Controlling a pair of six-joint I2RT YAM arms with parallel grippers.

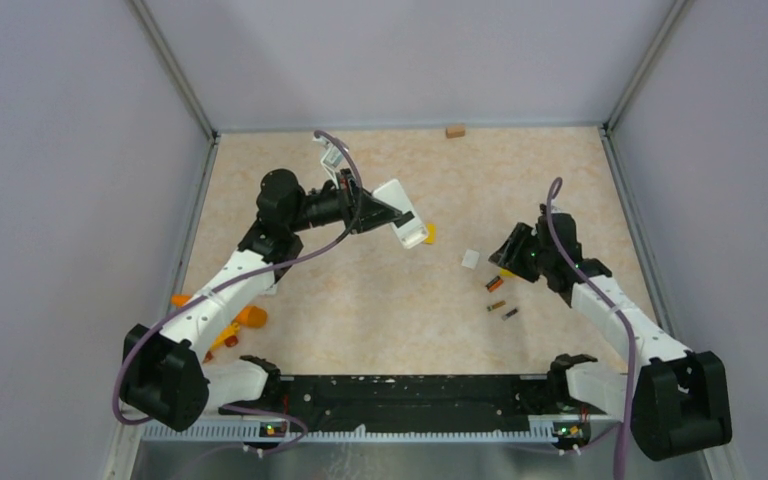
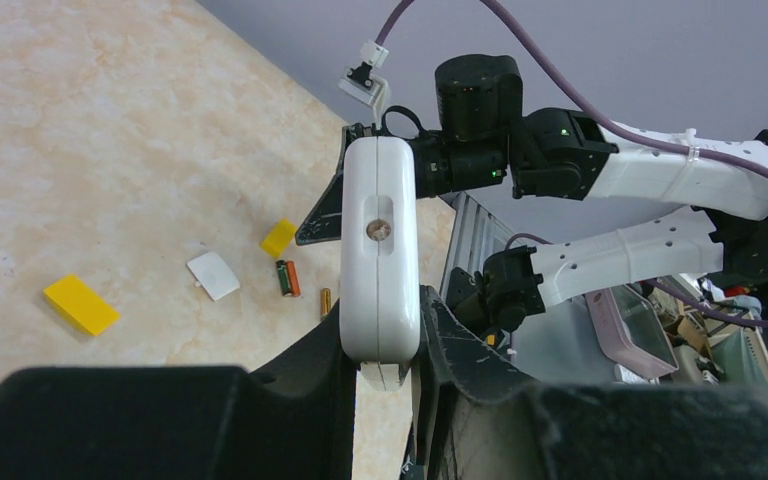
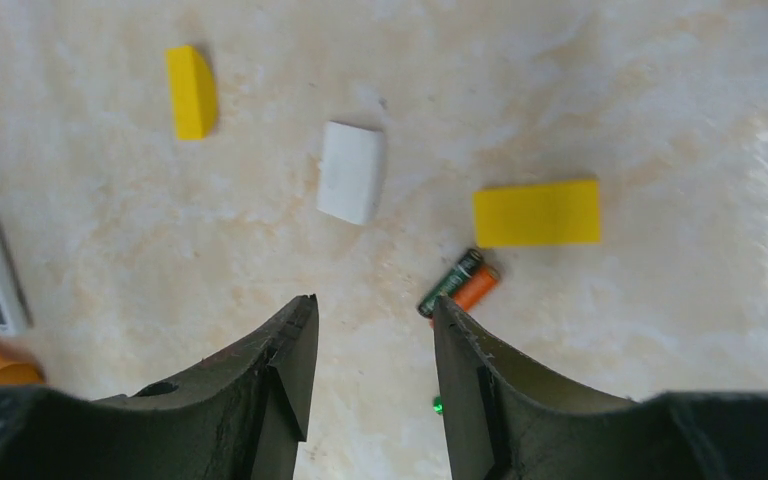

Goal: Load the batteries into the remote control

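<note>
A white remote control (image 2: 380,250) is held above the table by my left gripper, which is shut on it. From above, the remote (image 1: 402,213) hangs tilted near the middle. My right gripper is open, with nothing between its fingers. Beyond its fingertips a green battery (image 3: 450,284) and an orange battery (image 3: 478,288) lie side by side on the table. Two more batteries, one brownish (image 1: 496,306) and one dark (image 1: 510,314), lie nearer the front. A flat white piece (image 3: 350,172), perhaps the battery cover, lies flat by itself.
Two yellow blocks lie here: one block (image 3: 537,213) beside the battery pair, another block (image 3: 192,92) farther left. Orange items (image 1: 250,316) sit by the left arm, and a brown block (image 1: 455,131) is at the back edge. The table's centre front is clear.
</note>
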